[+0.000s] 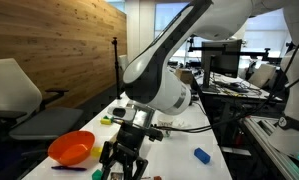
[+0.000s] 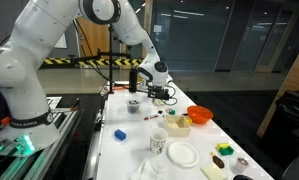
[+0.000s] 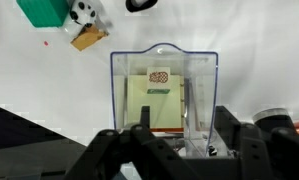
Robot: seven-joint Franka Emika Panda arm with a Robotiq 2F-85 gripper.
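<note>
A clear open-topped plastic box (image 3: 120,92) lies below my gripper in the wrist view. Pale yellow notes (image 3: 139,105) and a small patterned tag (image 3: 159,79) show inside it. My two dark fingers stand apart, one over the box's interior and the other just beyond its right wall, with that wall in the gap between them. Whether either finger touches the plastic I cannot tell. In exterior view 1 my gripper (image 1: 122,160) is low over the white table, hiding most of the box.
A green item (image 3: 47,12) and a small black-and-white figure (image 3: 84,13) lie beyond the box; a round metallic item (image 3: 273,119) is at right. An orange bowl (image 1: 71,147) and a blue block (image 1: 202,155) flank the arm. A white plate (image 2: 183,154) stands farther off.
</note>
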